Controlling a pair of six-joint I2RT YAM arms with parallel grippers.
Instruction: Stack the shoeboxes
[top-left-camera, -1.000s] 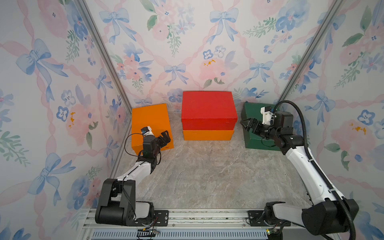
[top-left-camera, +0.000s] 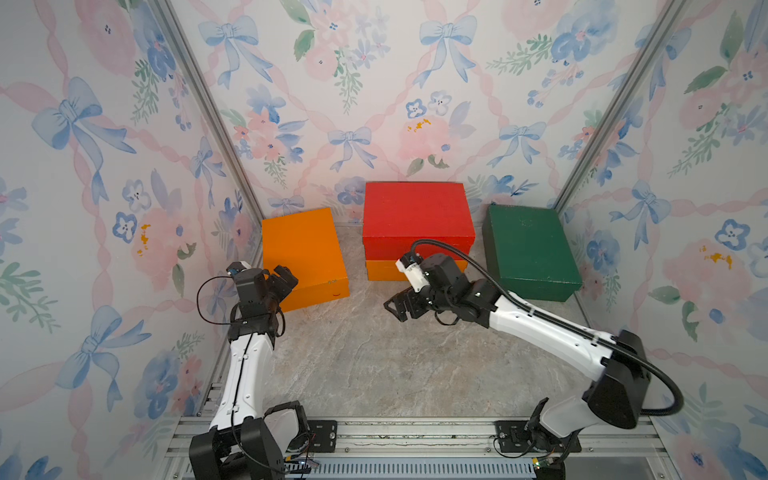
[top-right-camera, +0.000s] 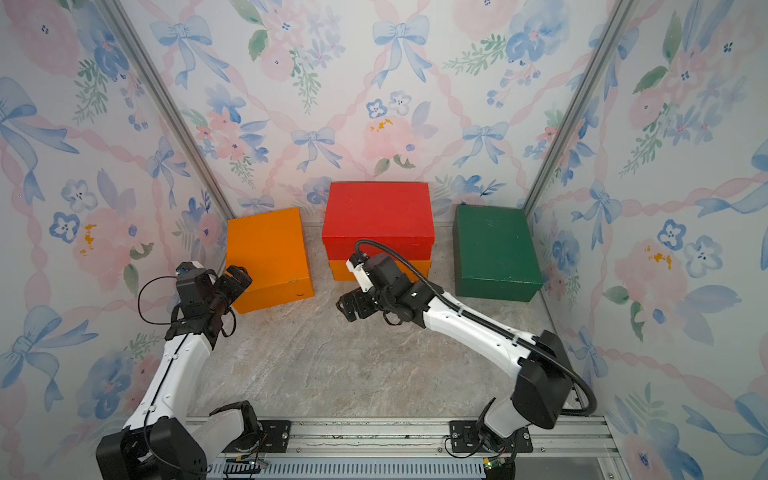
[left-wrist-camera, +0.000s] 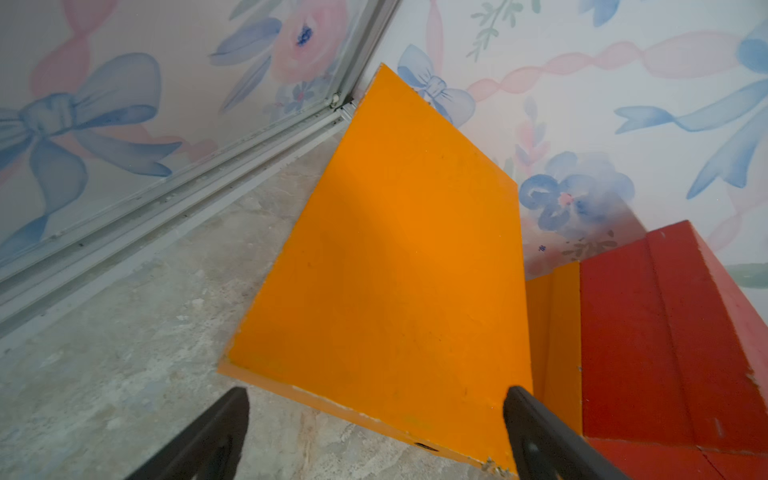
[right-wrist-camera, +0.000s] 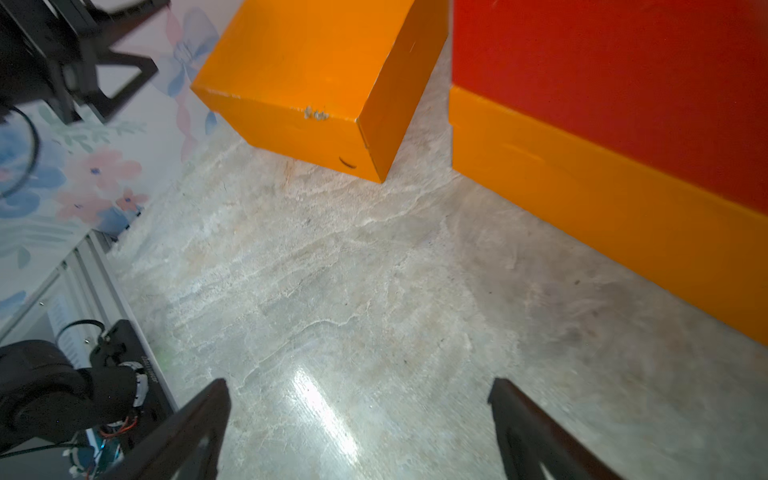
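Observation:
A red shoebox (top-left-camera: 417, 212) rests on top of an orange shoebox (top-left-camera: 382, 269) against the back wall in the middle. To their left a second orange shoebox (top-left-camera: 304, 244) sits on the floor, turned slightly. The green shoebox (top-right-camera: 496, 244) stands alone at the back right. My left gripper (top-left-camera: 289, 276) is open, near the front left part of the lone orange box; in the left wrist view that box (left-wrist-camera: 400, 280) lies beyond the spread fingers. Open and empty, my right gripper (top-left-camera: 397, 308) hovers over the floor in front of the red-and-orange stack.
Patterned walls enclose the back and both sides. Bare stone-look floor (top-left-camera: 360, 360) fills the front middle. Gaps of floor separate the middle stack from the boxes on either side. A metal rail (top-left-camera: 416, 424) runs along the front edge.
My right gripper has swung left from in front of the green box to before the middle stack. The left gripper has moved left along the orange box. The boxes look about unmoved.

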